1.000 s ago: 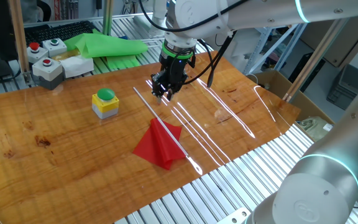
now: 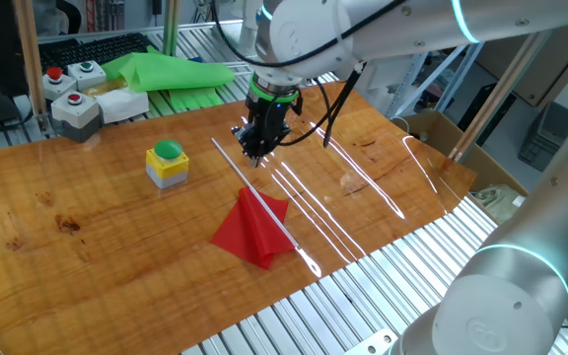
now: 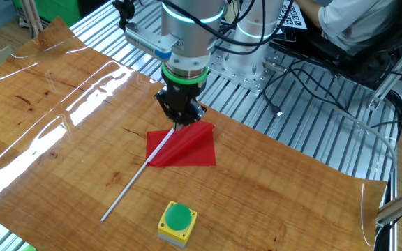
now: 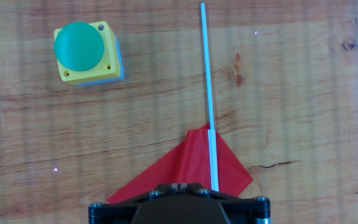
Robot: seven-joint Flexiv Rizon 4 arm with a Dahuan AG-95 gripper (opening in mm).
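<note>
A red cloth (image 2: 254, 229) lies partly folded on the wooden table. A thin white rod (image 3: 137, 174) runs across it and well past one edge; in the wrist view its thicker end section (image 4: 213, 158) rests over the cloth. My gripper (image 2: 255, 162) hangs above the table near the rod, over the cloth. Its fingers look shut, and nothing shows between them. In the wrist view the gripper covers the lower edge and hides part of the cloth and the rod's end. A green push button on a yellow box (image 4: 86, 53) stands to one side.
Several button boxes (image 2: 75, 108) and green cloth (image 2: 171, 74) sit at the back left, beyond the wooden sheet. The wooden surface (image 2: 97, 266) at the front left is clear. Metal slats (image 3: 313, 132) border the table.
The fingertips stood spread a second ago and have come together. My gripper has shifted slightly left in exterior view 1. Cloth, rod and button box have not moved.
</note>
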